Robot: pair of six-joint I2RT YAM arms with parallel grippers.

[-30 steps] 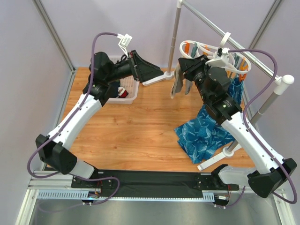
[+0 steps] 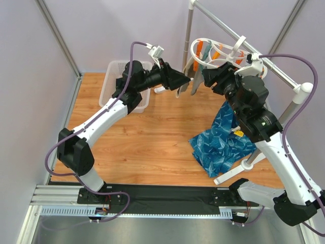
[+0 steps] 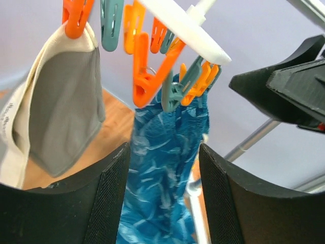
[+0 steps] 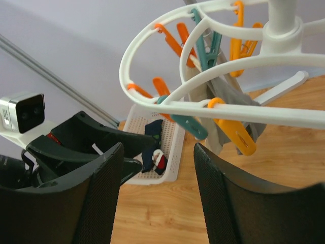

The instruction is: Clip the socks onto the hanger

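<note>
A grey sock [image 3: 66, 112] with a cream edge hangs from an orange clip [image 3: 76, 20] on the white clip hanger [image 2: 208, 40]. My left gripper [image 2: 177, 80] is beside it at the left, its fingers apart in the left wrist view, with nothing visible between them. My right gripper [image 2: 210, 75] is open at the front of the hanger, close below the orange and teal clips [image 4: 185, 124]. A blue patterned sock or cloth [image 3: 157, 152] hangs behind.
A white basket [image 2: 109, 89] with dark items stands at the back left. The metal rack [image 2: 269, 66] rises on the right, above blue patterned fabric [image 2: 216, 155] on the table. The middle-left tabletop is clear.
My left arm has moved right and forward, up to the grey sock. My right gripper has shifted slightly right and toward the front, and its arm has swung right.
</note>
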